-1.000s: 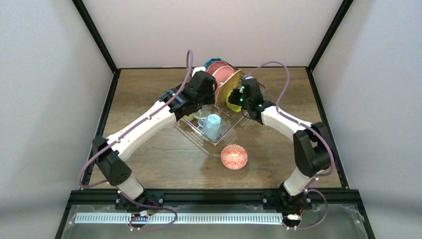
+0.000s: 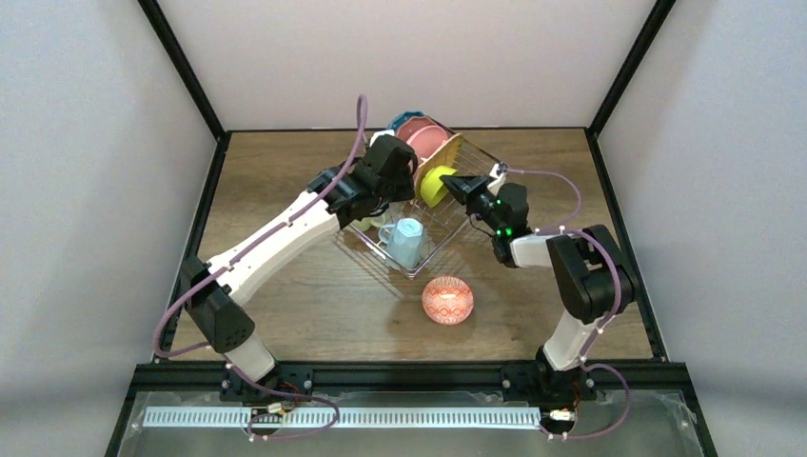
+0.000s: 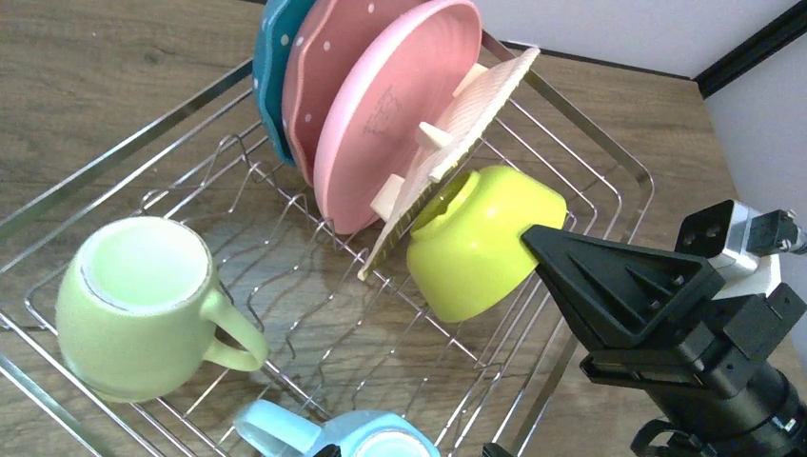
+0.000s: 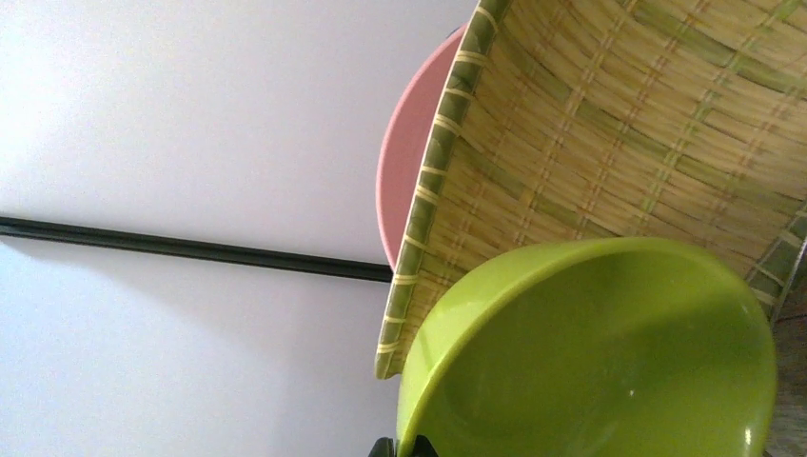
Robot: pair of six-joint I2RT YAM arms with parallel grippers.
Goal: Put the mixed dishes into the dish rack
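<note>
A yellow-green bowl (image 3: pixel 481 243) is tipped on its side over the wire dish rack (image 2: pixel 428 252), next to the woven tray (image 3: pixel 462 143). My right gripper is shut on the bowl's rim, with the bowl's opening facing the right wrist camera. Two pink plates (image 3: pixel 409 105) and a blue plate (image 3: pixel 274 71) stand on edge behind the tray. In the rack's near part are an upside-down light green mug (image 3: pixel 143 305) and a light blue mug (image 2: pixel 405 243). My left gripper hovers above the rack, open, its fingertips apart with nothing held.
An orange-patterned bowl (image 2: pixel 447 300) rests on the wooden table (image 2: pixel 314 309) just in front of the rack. Both arms reach in over the rack from opposite sides, their grippers close together. Bare table lies to the left and right.
The right gripper has turned and its wrist has swung outward to the right, rotating the yellow-green bowl, which has also moved slightly. The left arm has barely shifted.
</note>
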